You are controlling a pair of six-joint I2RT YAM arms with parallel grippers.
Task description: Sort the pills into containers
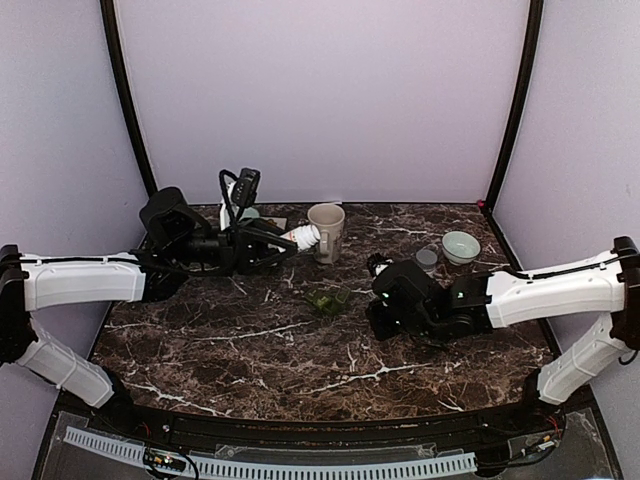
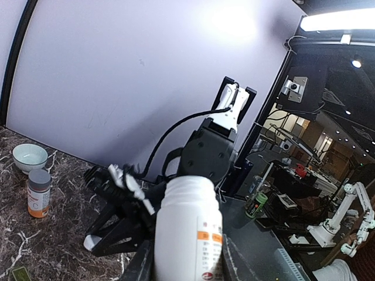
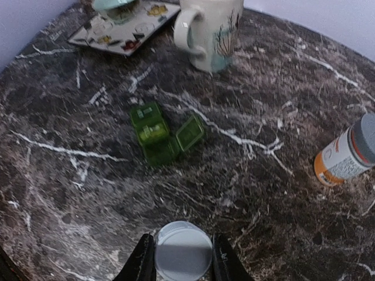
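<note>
Held out over the left of the table is a white pill bottle [image 1: 304,237] with an orange-marked label. My left gripper is shut around its body, and its neck [image 2: 188,188] shows no cap. A round white cap [image 3: 183,249] sits between the fingers of my right gripper, which is shut on it and faces down over the table. The green pill box [image 3: 153,132] lies mid-table with just one lid open, the others shut. To the right stands a second bottle [image 2: 38,196], closed with a grey lid.
At the back are a beige mug [image 1: 326,225] and a patterned tray [image 3: 126,32] with a small bowl on it. Another pale bowl [image 1: 461,247] stands at the back right. The front of the marbled table [image 1: 270,370] is clear.
</note>
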